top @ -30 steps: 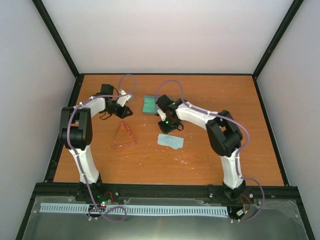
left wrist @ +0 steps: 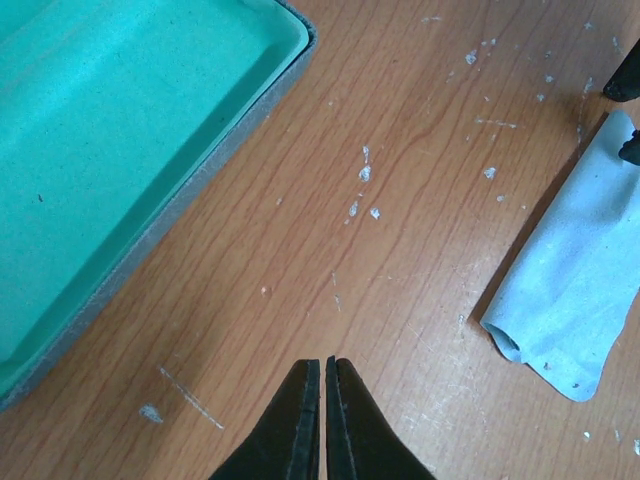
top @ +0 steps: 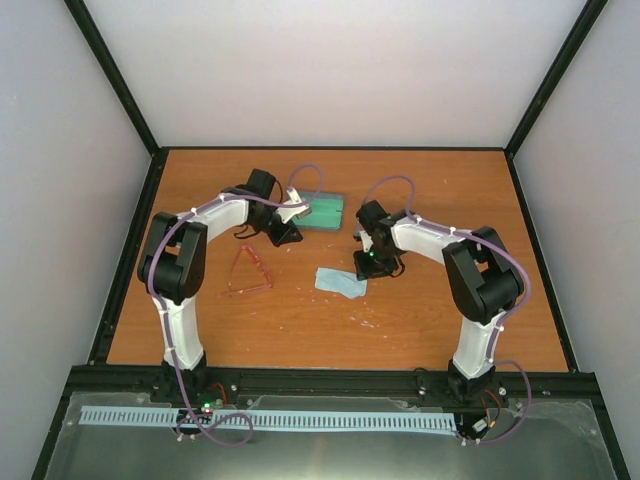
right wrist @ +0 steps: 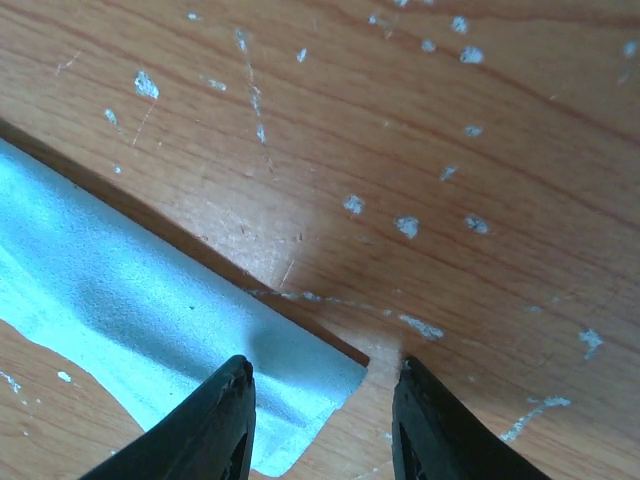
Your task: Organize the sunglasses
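A light blue cloth lies folded on the wooden table. My right gripper hangs open at the cloth's upper right end, one finger over it and the other beside it. A teal case with a grey rim stands at the back centre. My left gripper is near the case, fingertips close together over bare wood, nothing visible between them. Red sunglasses lie on the table left of the cloth, below the left gripper.
The table's front and its far right side are clear. Dark frame rails border the table.
Over the last second my left gripper moved right toward the case. My right gripper moved right, toward the cloth's right end. The cloth and sunglasses stay put.
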